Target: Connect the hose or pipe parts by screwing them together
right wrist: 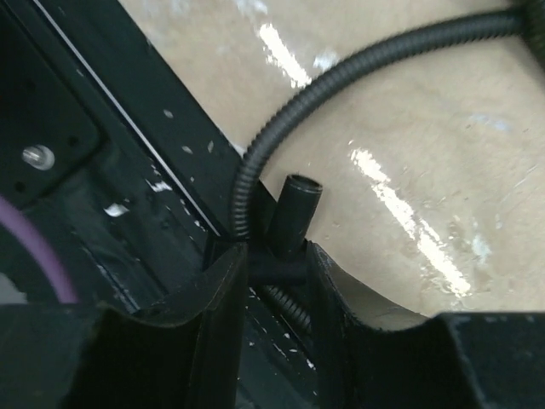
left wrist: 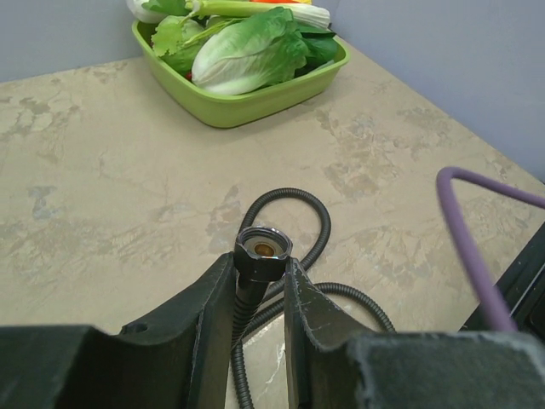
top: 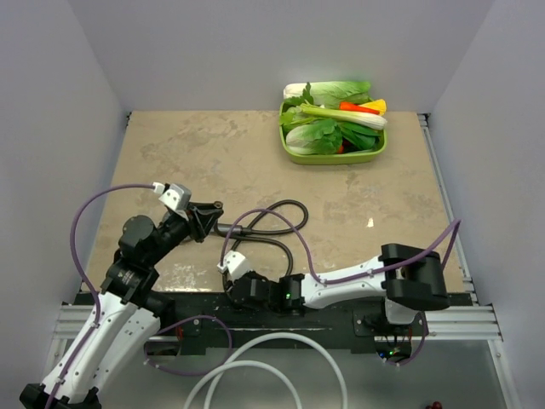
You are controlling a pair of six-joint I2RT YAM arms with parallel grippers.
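Observation:
My left gripper holds the metal nut end [left wrist: 261, 249] of the black corrugated hose [left wrist: 319, 221] upright at the table's left-front; the rest loops over the table. My right gripper is low at the front edge, its fingers either side of a black fitting with an upright tube [right wrist: 294, 211], beside a bend of hose [right wrist: 341, 77]. Whether it grips the fitting I cannot tell.
A green basket [top: 332, 158] of vegetables stands at the back right. The back left of the tabletop [top: 187, 145] is clear. Purple cables run along both arms; walls border the table.

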